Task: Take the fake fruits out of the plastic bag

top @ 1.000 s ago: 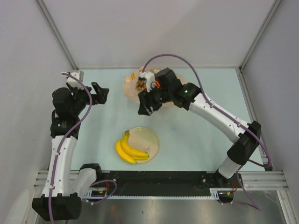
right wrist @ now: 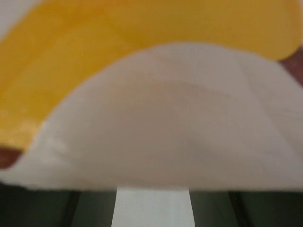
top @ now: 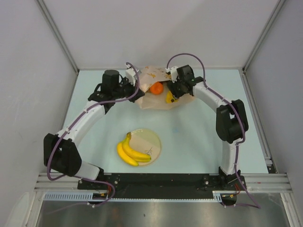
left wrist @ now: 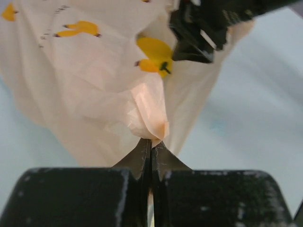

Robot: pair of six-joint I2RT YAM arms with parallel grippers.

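The pale plastic bag (top: 158, 101), printed with yellow and orange fruit, lies at the back middle of the table. Through its opening an orange fruit (top: 156, 88) shows, and beside it a yellow fruit or vegetable with a dark green stem. In the left wrist view my left gripper is shut on a gathered edge of the bag (left wrist: 147, 109). My right gripper (top: 173, 90) is over the bag's right part, beside a yellow fruit with a dark green stem. Its fingers stand apart at the bottom of the right wrist view, close against the printed bag (right wrist: 156, 118), with no fruit visible between them.
A round pale plate (top: 150, 137) stands nearer the front, with yellow bananas (top: 131, 152) on its left side, partly over the rim. The table (top: 203, 142) is clear to the right of the plate and along the left side.
My left gripper has come in from the left and taken the bag's edge. The right gripper has moved back and right onto the bag. The brownish patch seen on the bag before no longer shows.
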